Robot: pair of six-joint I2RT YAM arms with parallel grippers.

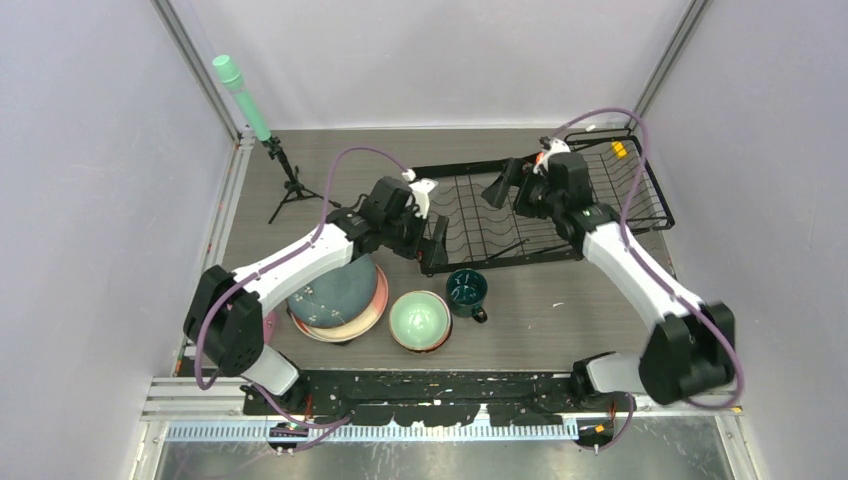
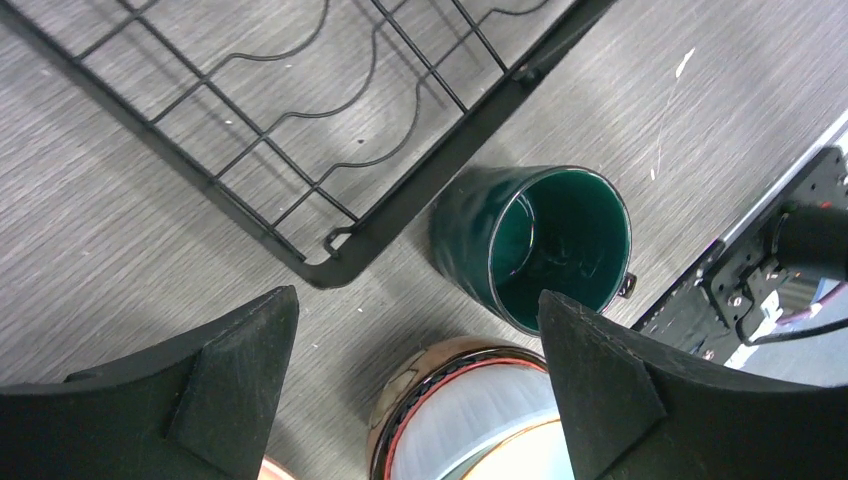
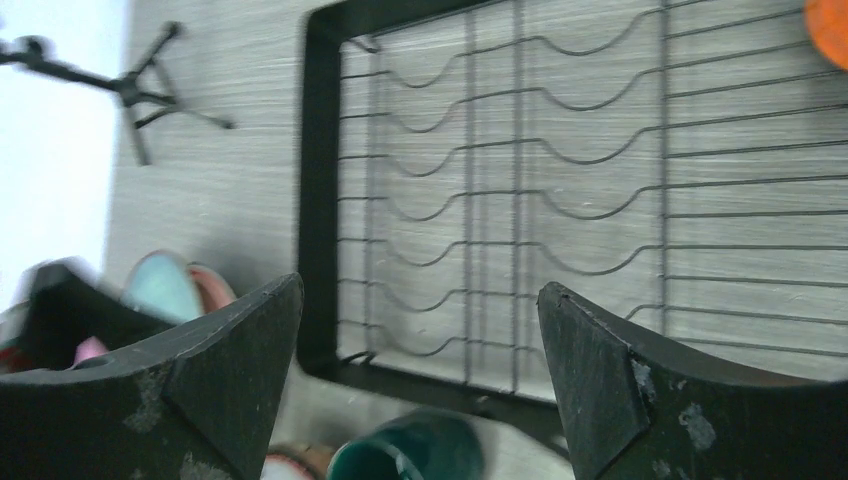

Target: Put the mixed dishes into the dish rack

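Observation:
The black wire dish rack (image 1: 480, 262) spans the back right of the table. My left gripper (image 1: 432, 245) hangs open over its front-left corner; in the left wrist view the dark green mug (image 2: 460, 240) and stacked bowls (image 2: 470, 420) lie below it. My right gripper (image 1: 508, 185) is open above the rack, whose left section looks empty in the right wrist view. An orange item (image 3: 830, 25) shows in the rack behind. Front left lie the green bowl stack (image 1: 419, 320) and a pile of plates (image 1: 330, 290) under a grey-blue dish.
A small tripod (image 1: 292, 185) with a mint tube stands at the back left. Bare table lies right of the mug. A yellow object (image 1: 619, 150) is at the rack's back-right.

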